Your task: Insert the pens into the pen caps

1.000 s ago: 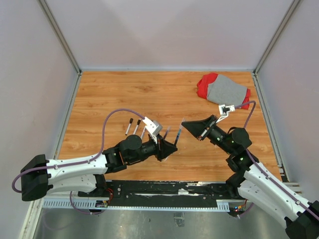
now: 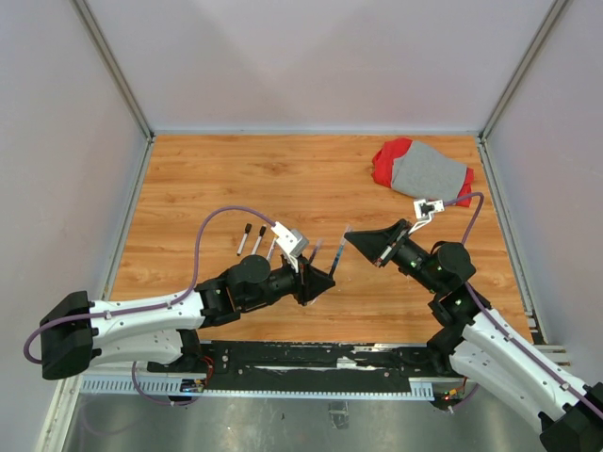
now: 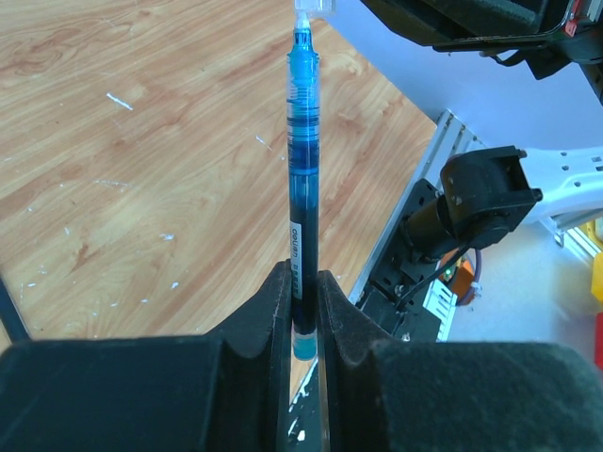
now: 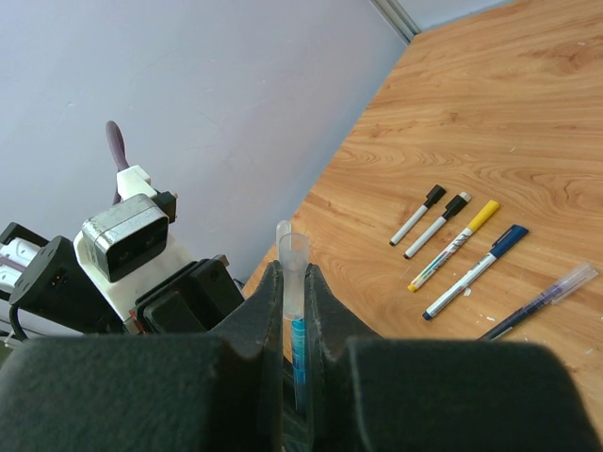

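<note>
My left gripper point(image 2: 329, 280) is shut on the lower part of a translucent blue pen point(image 3: 303, 179). It stands upright in the left wrist view with its tip pointing up. A clear pen cap point(image 3: 315, 8) shows at the top edge there, right at the pen's tip; whether the tip is inside cannot be told. In the right wrist view my right gripper is shut on the clear cap, and the blue pen body shows directly beneath it, between the dark fingers. From above, the two grippers face each other closely, the pen bridging them.
On the table lie two black-capped markers point(image 4: 412, 218), a yellow-capped pen point(image 4: 454, 246), a blue-capped marker point(image 4: 476, 271) and a clear-capped dark pen point(image 4: 537, 301). A red and grey cloth point(image 2: 429, 171) rests at the back right. The back middle of the table is bare.
The right gripper and cap have shifted very slightly over the last second. Both arms otherwise look still, with pen and cap still held.
</note>
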